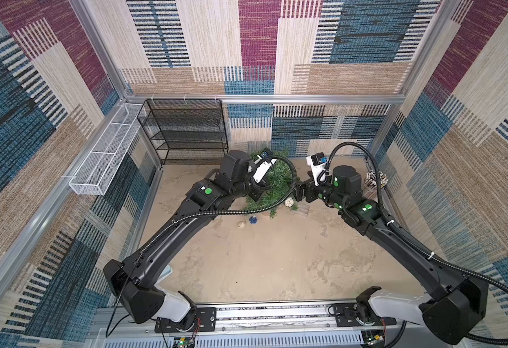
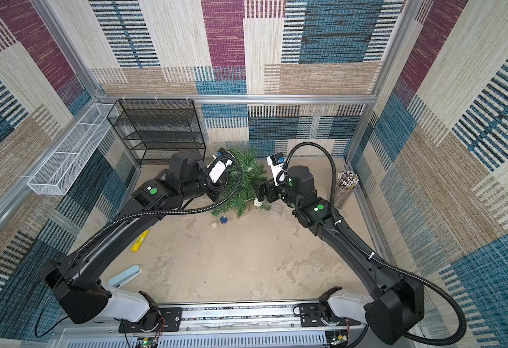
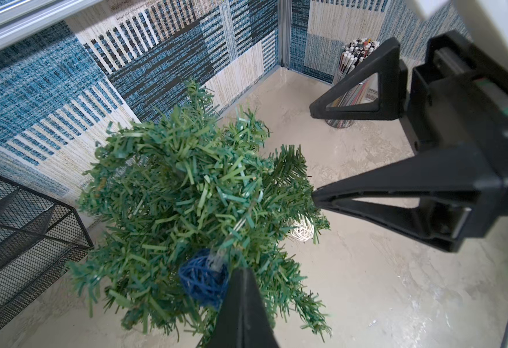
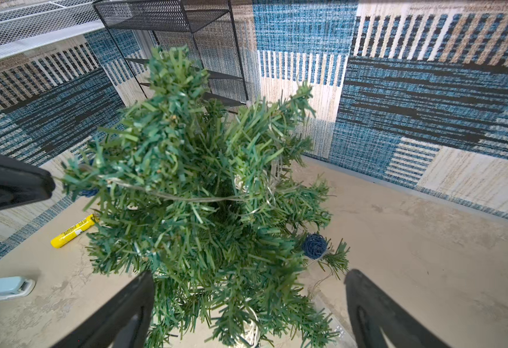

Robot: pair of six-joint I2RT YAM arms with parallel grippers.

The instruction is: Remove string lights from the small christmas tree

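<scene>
The small green christmas tree (image 3: 178, 174) stands at the back middle between both grippers. A thin clear light wire (image 4: 207, 198) crosses its branches, with blue wicker balls (image 3: 201, 277) (image 4: 314, 246) and a white ball (image 3: 302, 229) on it. My left gripper is shut at the left side of the tree beside a blue ball, with nothing visibly held, though its tip is partly among the branches. My right gripper is open at the tree's right side, with branches in front of and between its fingers.
A black mesh shelf (image 2: 155, 124) stands at the back left, a white wire basket (image 2: 71, 150) on the left wall. A cup of pens (image 2: 346, 185) stands at the right. A yellow tube (image 2: 139, 240) and blue stapler (image 2: 124, 276) lie at the left. The front middle is clear.
</scene>
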